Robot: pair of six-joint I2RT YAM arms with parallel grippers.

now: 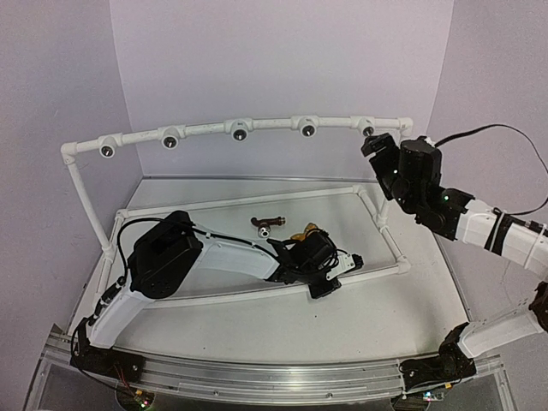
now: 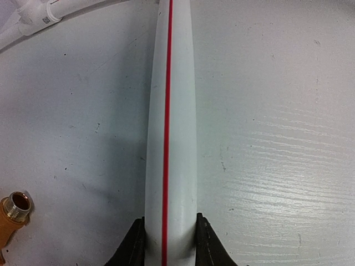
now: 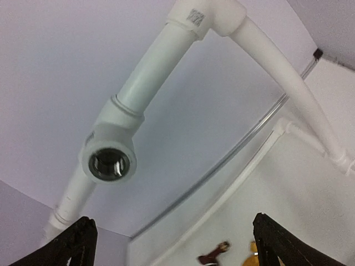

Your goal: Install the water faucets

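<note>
My left gripper is shut on the white pipe [image 2: 172,127] with a red stripe, the front bar of the base frame. My right gripper is open with nothing between its fingers, near the rightmost socket [image 3: 109,164], which stands empty on the upper pipe. A yellow faucet [image 1: 304,232] lies on the floor inside the frame, partly hidden by my left gripper; its threaded end [image 2: 18,206] shows in the left wrist view. Left of it lies a dark brown faucet [image 1: 271,223].
The raised white pipe [image 1: 272,124] carries several sockets, all empty. A side post [image 1: 89,205] supports it at the left. Bare floor [image 1: 214,330] spreads in front of the base frame, and walls close in the back and sides.
</note>
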